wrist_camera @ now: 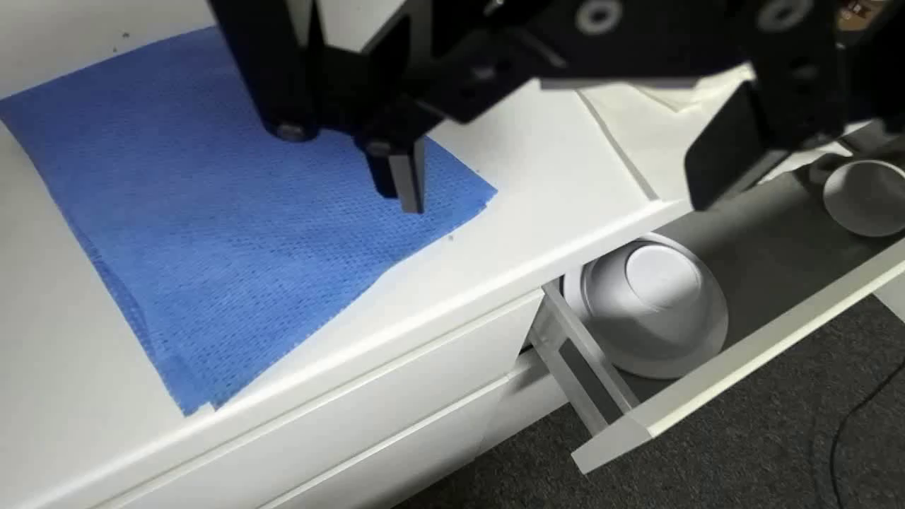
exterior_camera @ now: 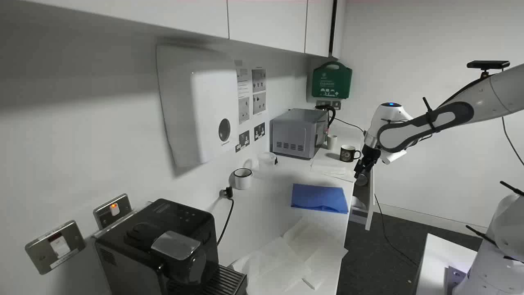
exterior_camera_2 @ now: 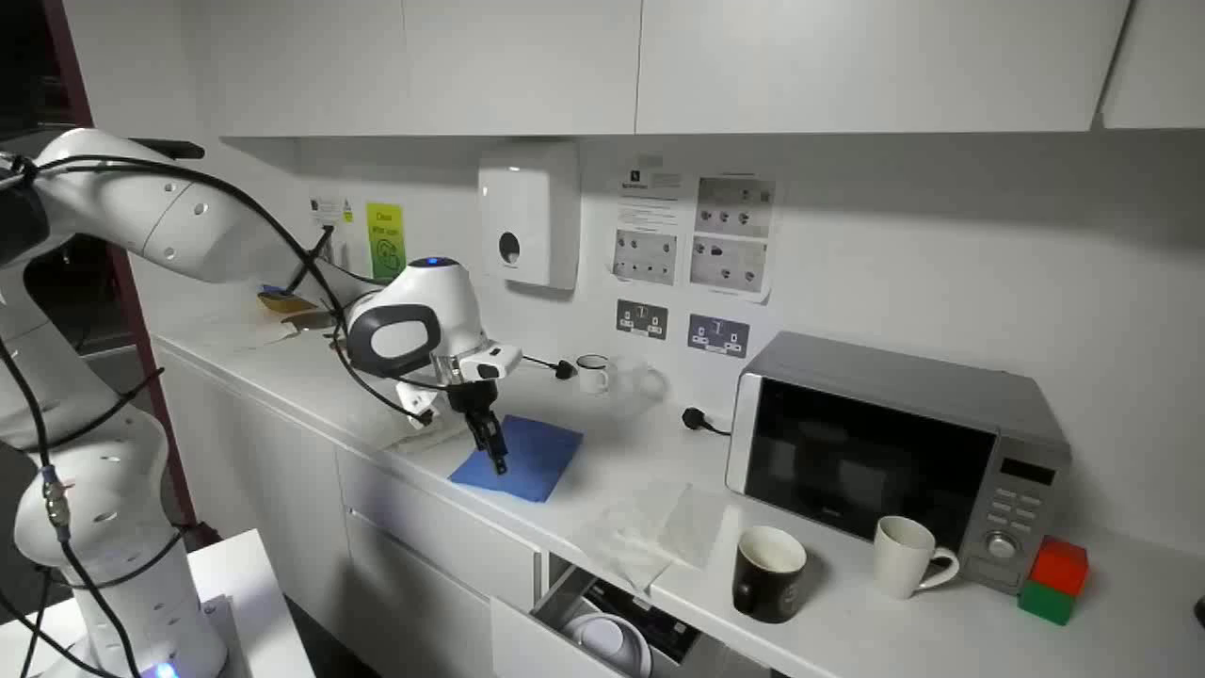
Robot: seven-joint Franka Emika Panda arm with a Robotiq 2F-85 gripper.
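My gripper stands open, its two fingers wide apart and nothing between them. It hangs above the front of the worktop, close to a flat blue cloth (wrist_camera: 212, 195). In exterior view 2 the gripper (exterior_camera_2: 498, 461) appears in front of that cloth (exterior_camera_2: 550, 458). To the cloth's right a drawer (wrist_camera: 755, 348) is pulled out. Inside it a white bowl (wrist_camera: 653, 314) lies upside down, and a white cup (wrist_camera: 867, 199) is farther along. Exterior view 1 shows the gripper (exterior_camera: 362, 169) near the worktop edge by the open drawer.
A black mug (exterior_camera_2: 768, 576) and a cream mug (exterior_camera_2: 904, 556) stand before the microwave (exterior_camera_2: 881, 429). Red and green blocks (exterior_camera_2: 1052, 578) are stacked beside it. A white enamel mug (exterior_camera_2: 593, 373) is near the wall. Thin sheets (exterior_camera_2: 650, 531) lie by the drawer; a coffee machine (exterior_camera: 162, 241) is at the other end.
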